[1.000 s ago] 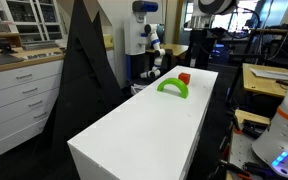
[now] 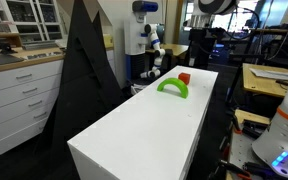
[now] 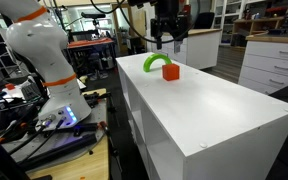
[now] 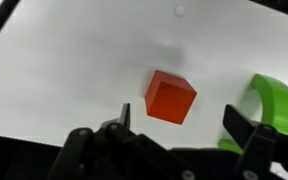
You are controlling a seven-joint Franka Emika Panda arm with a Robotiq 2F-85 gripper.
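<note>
An orange-red cube [image 4: 170, 97] stands on the white tabletop, shown from above in the wrist view between my gripper's fingers and a little ahead of them. My gripper is open, its two dark fingertips wide apart. In exterior view 2 the gripper [image 3: 168, 43] hangs above the cube [image 3: 171, 72], with clear air between. A green arch [image 3: 156, 55] is beside the cube; in the wrist view the arch [image 4: 275, 103] is at the right, partly hidden by a finger. From exterior view 1, the arch [image 2: 172, 86] lies in front of the cube [image 2: 184, 78].
The long white table [image 2: 134, 130] is bare over most of its length. A dark triangular panel [image 2: 87, 70] stands along one side. White drawers [image 3: 274, 68] are beyond the table in exterior view 2.
</note>
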